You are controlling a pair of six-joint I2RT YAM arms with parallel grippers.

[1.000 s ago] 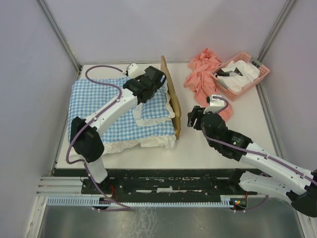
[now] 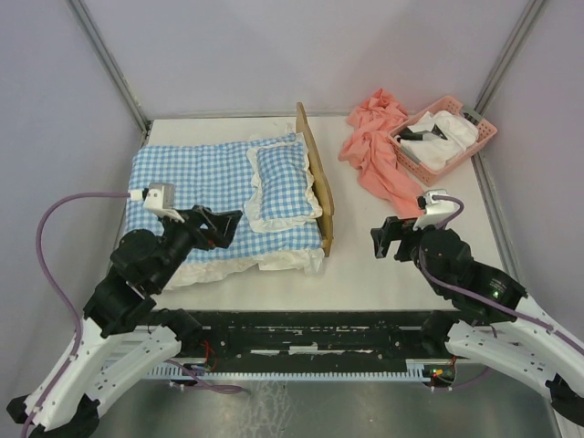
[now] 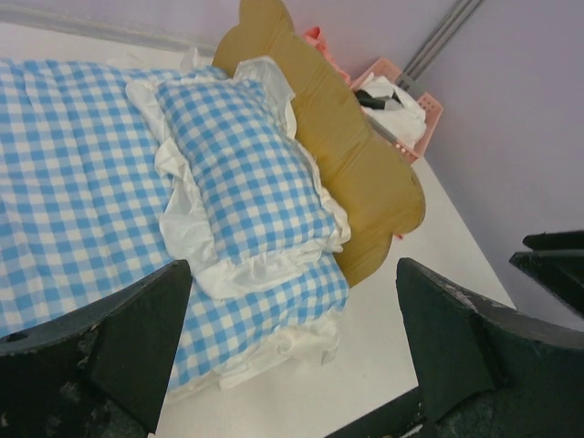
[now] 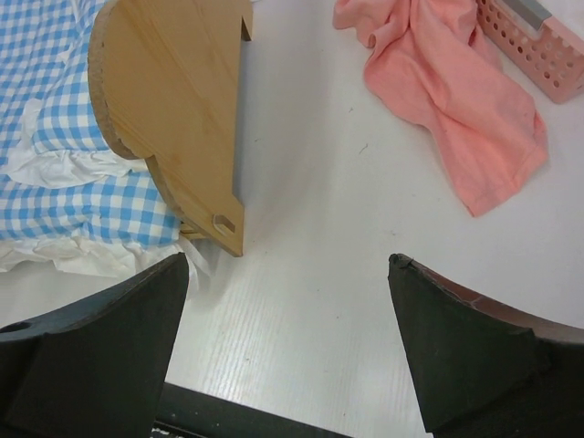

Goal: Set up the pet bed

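Observation:
Blue-and-white checked bedding [image 2: 196,178] with a white ruffled edge covers the pet bed on the left of the table. On it, against the wooden headboard [image 2: 314,178], lies a checked pillow [image 3: 242,169] with a white frill; its near right edge touches the board. My left gripper [image 2: 219,231] hangs over the near part of the bedding, left of the pillow, its fingers [image 3: 474,347] wide apart and nothing between them. To the right of the headboard, above bare table, my right gripper [image 2: 392,239] stands open and empty too. The bed frame under the bedding is hidden.
A crumpled pink cloth [image 2: 376,146] lies behind my right gripper. Beside it, at the back right, a pink basket [image 2: 484,137] holds white cloth and a dark item. Bare table [image 4: 301,265] stretches right of the headboard.
My left gripper has moved from over the pillow toward the near left. The right gripper has drawn back slightly to the near right. The pillow has stayed in place.

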